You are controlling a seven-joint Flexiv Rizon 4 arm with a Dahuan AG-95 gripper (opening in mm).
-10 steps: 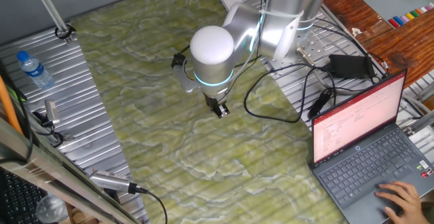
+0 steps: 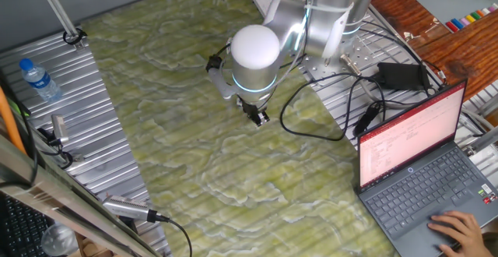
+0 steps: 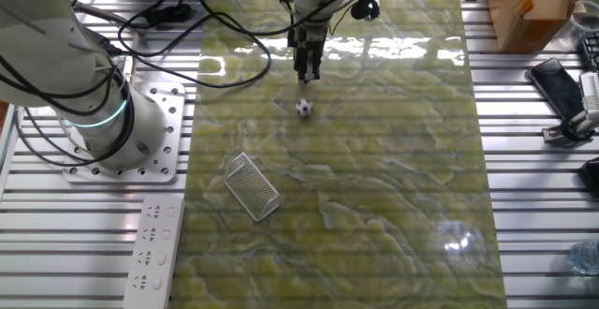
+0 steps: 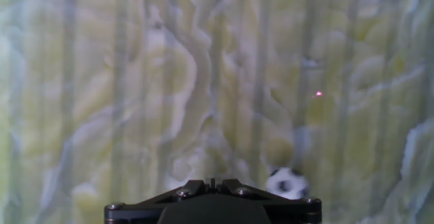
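A small black-and-white ball (image 3: 304, 108) rests on the green marbled mat (image 3: 393, 159). Just off the ball, toward the top of exterior view 2, hangs my gripper (image 3: 307, 77), pointing down. In the wrist view the ball (image 4: 287, 183) shows beyond the right side of the gripper, partly covered by it. The two fingers meet at the middle there, with nothing visible between them. Exterior view 1 shows the gripper (image 2: 261, 120) over the mat, but the ball cannot be made out. A white mesh-bottomed tray (image 3: 252, 187) lies on the mat.
A power strip (image 3: 155, 253) lies beside the arm's base. Black cables (image 2: 311, 135) loop over the mat's edge near a laptop (image 2: 420, 163). An open cardboard box (image 3: 532, 14) stands past the opposite edge. Much of the mat is bare.
My gripper has moved a short way right and slightly up in exterior view 1. The arm has shifted with it, while the mat and laptop remain in place.
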